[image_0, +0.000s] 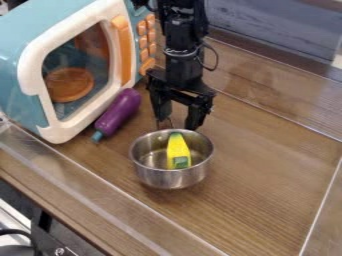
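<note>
A steel bowl (154, 170) stands on the wooden table, holding a yellow object with a green end (178, 151). My black gripper (178, 114) is above the back of the bowl, its two fingers apart and pointing down, with nothing visible between them. A purple eggplant (116, 114) lies left of the bowl.
A toy microwave (54, 39) with an orange disc inside fills the back left, beside the eggplant. Bare table (267, 180) spreads to the right. A wall stands at the back.
</note>
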